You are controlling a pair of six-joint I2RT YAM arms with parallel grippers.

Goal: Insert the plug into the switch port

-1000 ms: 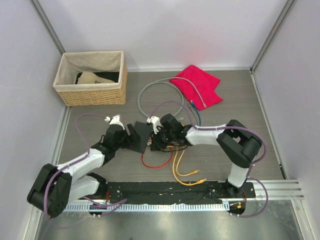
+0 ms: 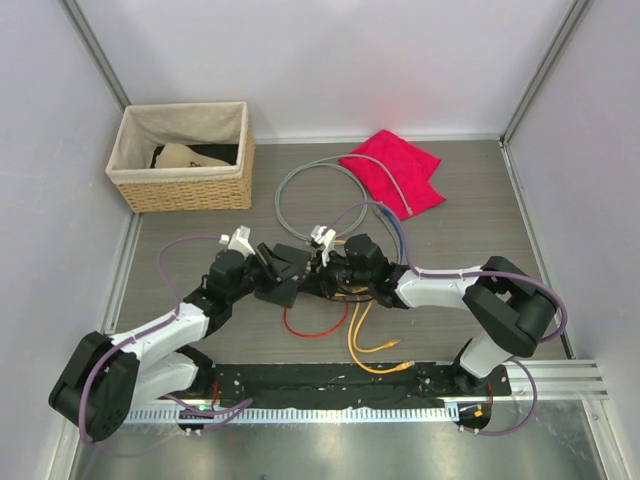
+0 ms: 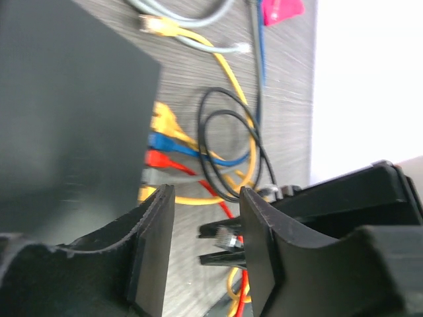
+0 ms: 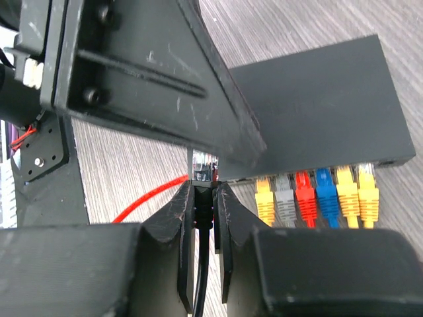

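Observation:
The dark switch box [image 3: 73, 112] lies on the table between both grippers, with colored plugs [image 4: 306, 198] seated along one edge. My right gripper is shut on a black-cable plug [image 4: 205, 168] with a clear tip, held up clear of the box, the tip between my left gripper's open fingers. My left gripper is part open, over the box's edge near my right gripper.
A wicker basket [image 2: 180, 185] stands at the back left and a red cloth [image 2: 390, 170] lies at the back right. Loose yellow, red and grey cables spread around the box.
My left gripper has moved right over the box toward the right gripper. My right arm has shifted right compared with a second ago.

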